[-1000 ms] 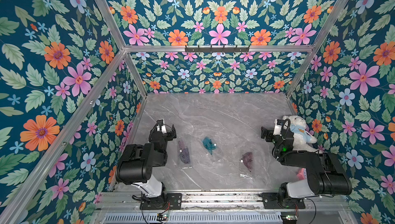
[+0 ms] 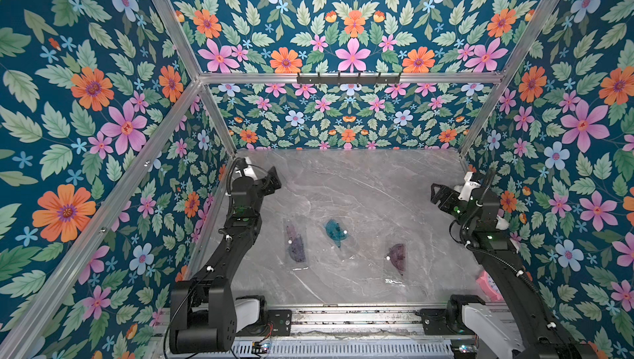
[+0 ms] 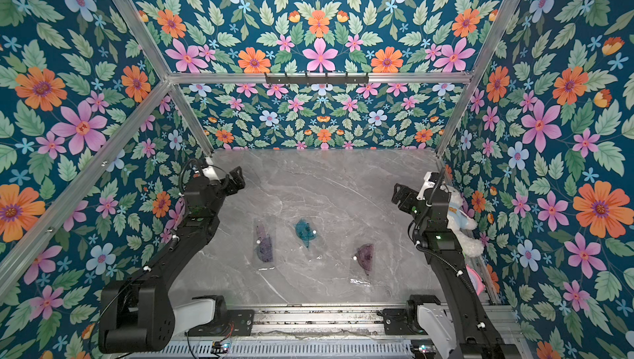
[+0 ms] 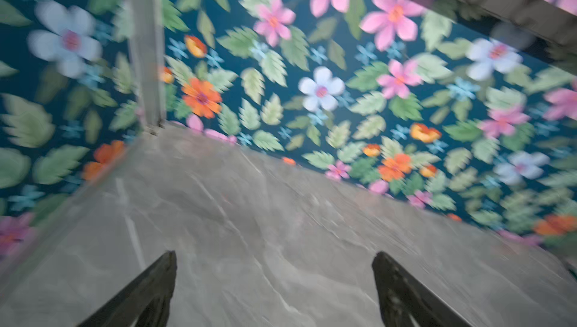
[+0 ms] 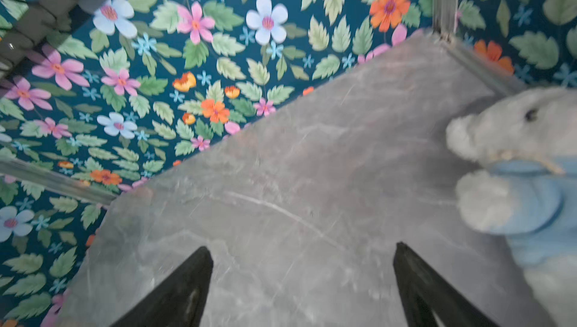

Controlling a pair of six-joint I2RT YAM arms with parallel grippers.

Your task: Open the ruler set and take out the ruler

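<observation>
Three small clear pouches lie spread across the middle of the table: a purple ruler set (image 2: 296, 246) on the left, a teal one (image 2: 335, 232) in the centre and a dark plum one (image 2: 397, 258) to the right. My left gripper (image 2: 269, 180) is raised at the rear left, behind the pouches, open and empty in the blurred left wrist view. My right gripper (image 2: 441, 195) hangs behind and right of the plum pouch, its fingers apart with nothing between them in the right wrist view. Which pouch parts are rulers is too small to tell.
A white plush toy (image 3: 465, 220) in blue sits at the right edge beside my right arm, with a pink item (image 2: 488, 286) nearer the front. The back half of the grey table (image 2: 350, 174) is clear, bordered by floral walls and metal rails.
Both arms have extended from their folded poses, carrying the grippers backward and upward, the left toward the rear left. The pouches lie where they were.
</observation>
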